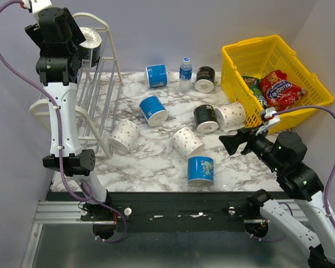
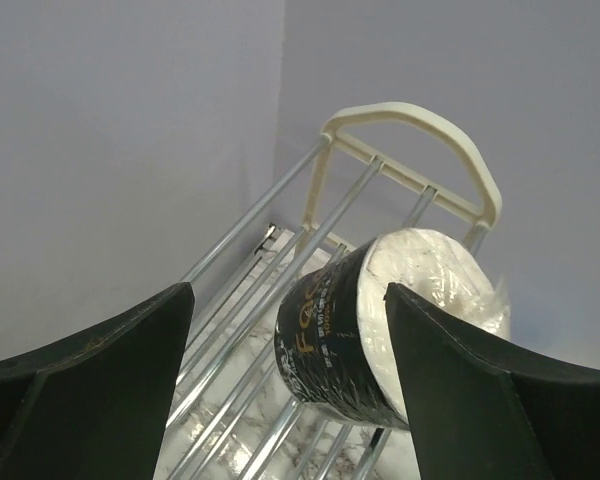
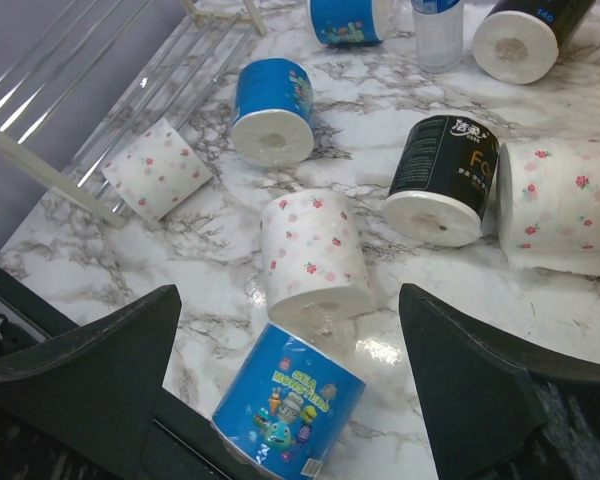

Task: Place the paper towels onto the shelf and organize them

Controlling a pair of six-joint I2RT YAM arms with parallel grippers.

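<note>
A black-wrapped roll [image 2: 325,345] lies on the white wire shelf [image 1: 98,128]; my left gripper [image 1: 54,39] is open beside it at the rack's upper left, nothing between its fingers. My right gripper [image 1: 239,142] stands open above the table's right side. Loose on the table are flowered rolls [image 1: 187,142], blue rolls [image 1: 200,170] and black rolls [image 1: 205,118].
A yellow basket [image 1: 234,56] with snack bags stands at the back right. A water bottle [image 1: 185,75] stands at the back middle. Bare marble [image 1: 151,164] shows at the front left.
</note>
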